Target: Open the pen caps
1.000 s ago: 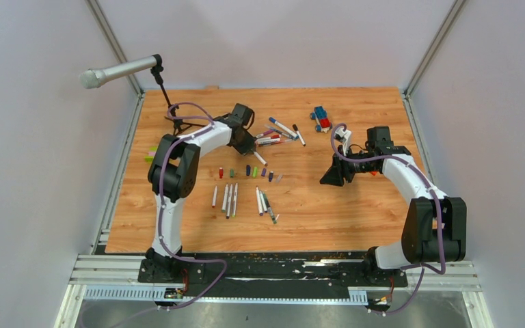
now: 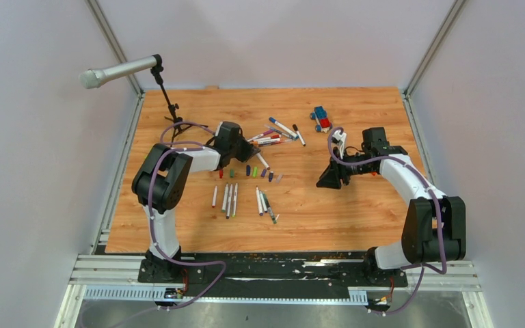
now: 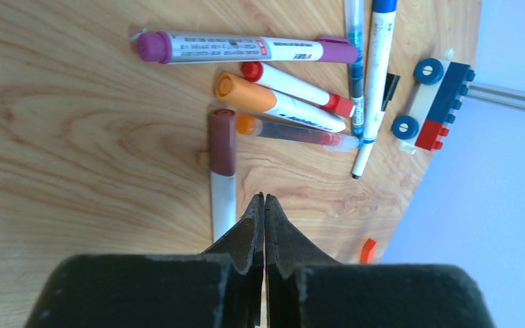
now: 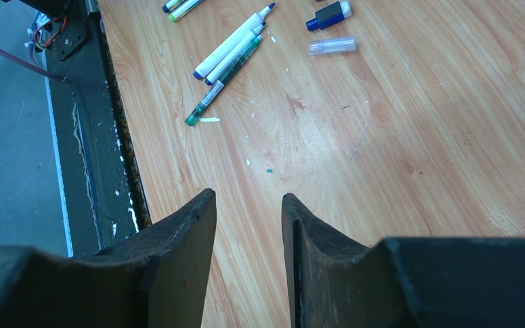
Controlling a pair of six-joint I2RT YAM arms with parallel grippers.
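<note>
In the left wrist view my left gripper is shut, with nothing showing between its fingers. Just beyond its tips, on the wood, lies a white marker with a brown cap (image 3: 223, 147). Past that is a cluster of capped pens: a purple marker (image 3: 246, 49), a red one (image 3: 297, 87), an orange-capped one (image 3: 280, 102) and an orange pen (image 3: 294, 131). Over bare table stands my right gripper, its fingers apart and empty. Uncapped pens (image 2: 230, 200) lie in a row toward the front, with loose caps (image 2: 255, 171) lined up behind them.
A toy car of blocks (image 2: 321, 119) sits at the back right. At the back left stands a microphone (image 2: 119, 71) on a tripod. The table (image 2: 314, 219) is clear at front right. A clear cap (image 4: 333, 46) lies in the right wrist view.
My left arm has drawn back left and toward the front, away from the pen cluster. The right gripper has shifted slightly left and toward the front. No pen has clearly moved.
</note>
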